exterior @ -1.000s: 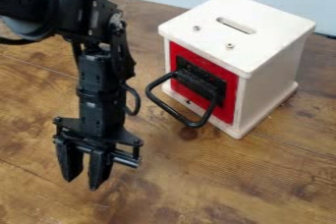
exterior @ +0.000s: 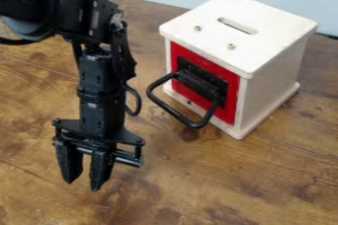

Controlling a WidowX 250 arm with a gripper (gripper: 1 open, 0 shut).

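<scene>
My black gripper [exterior: 86, 166] hangs low over the wooden table at the left, fingers pointing down and apart, with nothing visible between them. To its right stands a white wooden box [exterior: 271, 81] with a slot and two screws on top. Its red front [exterior: 227, 122] carries a black panel with a black loop handle [exterior: 192, 118] sticking out toward the gripper, which is clear of it.
The wooden tabletop [exterior: 224, 185] is bare in front of the box and around the gripper. A pale wall runs along the back.
</scene>
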